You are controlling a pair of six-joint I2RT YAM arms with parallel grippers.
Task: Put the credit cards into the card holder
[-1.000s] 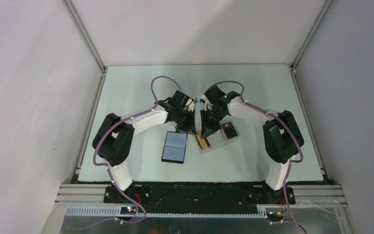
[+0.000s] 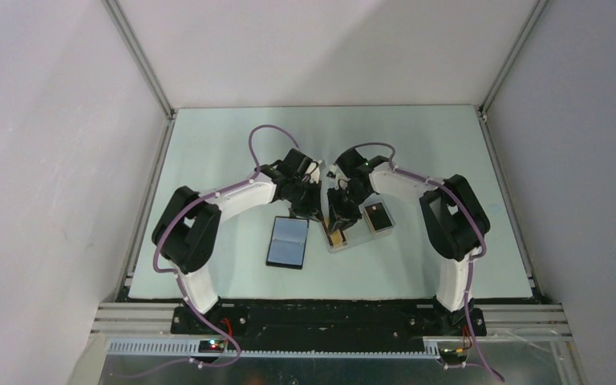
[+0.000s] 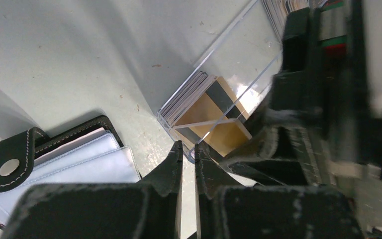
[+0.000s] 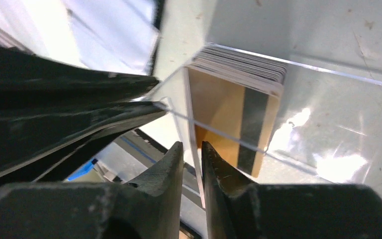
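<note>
Gold credit cards with a dark stripe [image 3: 204, 109] lie stacked in one end of a clear box [image 2: 359, 234]. One card [image 4: 192, 124] is tipped up, showing its pale edge. My right gripper is part open, its fingertips on either side of that edge, with a gap showing beside it. At the box's near corner my left gripper is shut on the clear wall. Left of the box lies the card holder [image 2: 288, 241], open flat with pale sleeves and a black snap strap [image 3: 14, 159].
A second stack, topped by a dark card [image 2: 378, 216], fills the box's far right end. Both arms crowd close together above the box. Bare table [image 2: 417, 265] extends to the right and front.
My right gripper has moved left, closer to my left gripper, over the gold cards. The left arm, box and card holder look unmoved.
</note>
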